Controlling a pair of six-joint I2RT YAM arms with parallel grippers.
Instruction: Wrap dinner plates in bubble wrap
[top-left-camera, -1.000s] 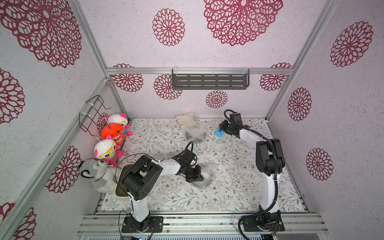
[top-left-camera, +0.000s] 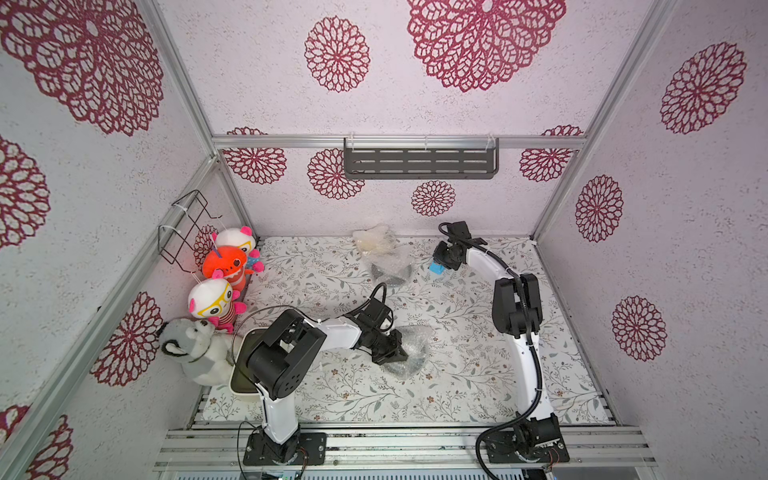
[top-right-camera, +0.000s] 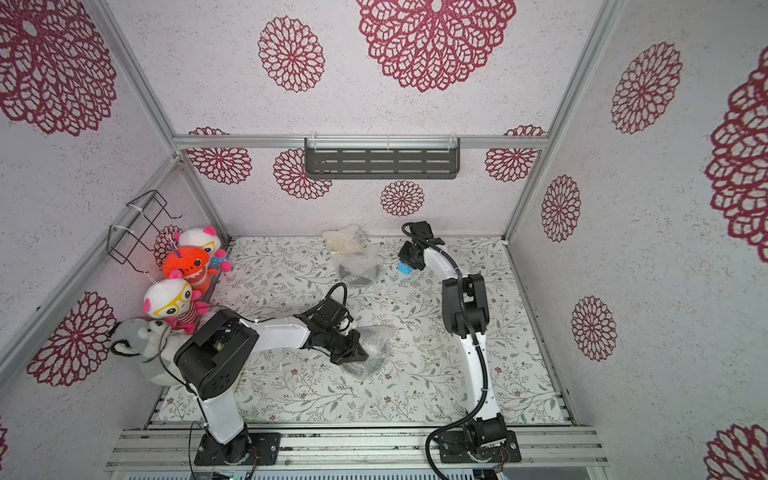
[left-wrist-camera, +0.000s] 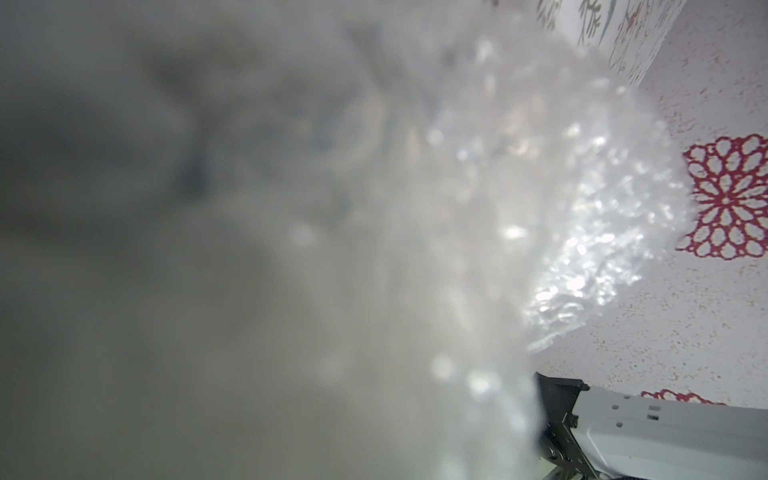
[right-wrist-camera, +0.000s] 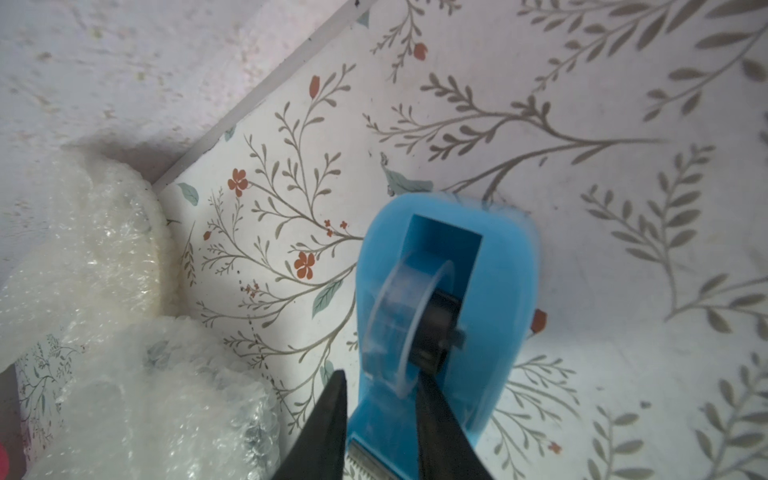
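A clear bubble-wrap bundle (top-left-camera: 417, 349) lies in the middle front of the table; any plate inside cannot be made out. My left gripper (top-left-camera: 402, 359) rests at its left side and appears shut. Blurred bubble wrap (left-wrist-camera: 600, 240) fills most of the left wrist view and hides those fingers. At the back right, my right gripper is over a blue tape dispenser (right-wrist-camera: 500, 288), its fingers (right-wrist-camera: 438, 428) apart. The clear tape roll (right-wrist-camera: 388, 320) sits in the dispenser just beyond the fingertips. Contact with the dispenser cannot be told.
More bubble wrap (top-left-camera: 374, 238) lies against the back wall, with a dark round shape (top-left-camera: 390, 274) under its front part. Plush toys (top-left-camera: 212, 296) and a bin (top-left-camera: 244, 382) line the left. The right front of the table is free.
My right gripper has moved left and slightly forward over the blue dispenser, covering more of it. The left arm and its bundle look still.
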